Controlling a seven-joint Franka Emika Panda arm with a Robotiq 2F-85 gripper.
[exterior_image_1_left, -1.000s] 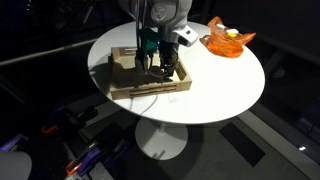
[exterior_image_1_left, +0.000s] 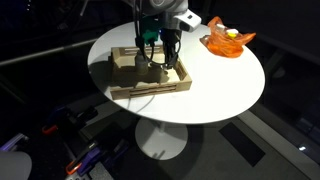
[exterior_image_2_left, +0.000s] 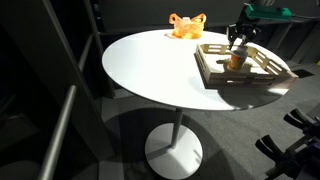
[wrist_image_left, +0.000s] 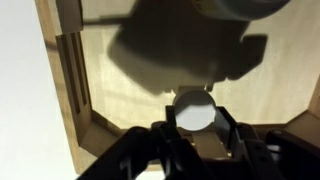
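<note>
In the wrist view my gripper is shut around a small round object with a white top (wrist_image_left: 194, 108), one finger on either side of it. What lies under that white top is hidden. A larger pale, round-topped object (wrist_image_left: 240, 6) is cut off by the upper edge of the same view. The gripper (exterior_image_1_left: 158, 62) is inside the outline of a shallow wooden crate (exterior_image_1_left: 150, 91). Exterior view 2 shows an orange container with a pale top (exterior_image_2_left: 237, 61) by the crate's near side; whether it is the held object, I cannot tell.
The crate stands near the edge of a round white table (exterior_image_1_left: 222, 87). An orange bag (exterior_image_1_left: 227, 38) with something yellow and white on it sits farther back. Bare tabletop (exterior_image_2_left: 150, 63) lies beside the crate.
The arm and gripper have shifted slightly over the crate, and the fingers sit a little higher in exterior view 1. The crate and orange bag have stayed put.
</note>
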